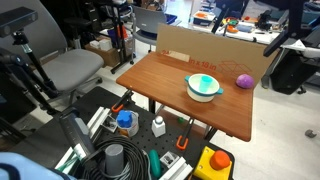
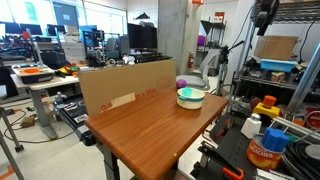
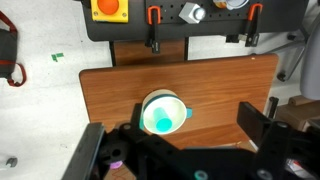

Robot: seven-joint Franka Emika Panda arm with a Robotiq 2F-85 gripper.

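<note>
A white and pale green bowl (image 1: 204, 88) sits upright on the wooden table (image 1: 160, 76). In the wrist view the bowl (image 3: 164, 111) has something teal (image 3: 163, 121) inside it. A purple round object (image 1: 244, 81) rests on the table by the cardboard panel, and it shows beyond the bowl in the second exterior view. High above the table, well clear of both, my gripper (image 1: 241, 42) is open. Nothing is between its fingers (image 1: 271, 47).
A tall cardboard panel (image 2: 128, 88) stands along one long table edge. On the opposite side a dark bench carries an orange-yellow object (image 1: 213, 164), a white bottle (image 1: 158, 126), a blue container (image 1: 125, 119) and black cable (image 1: 125, 158). Much of the tabletop is bare.
</note>
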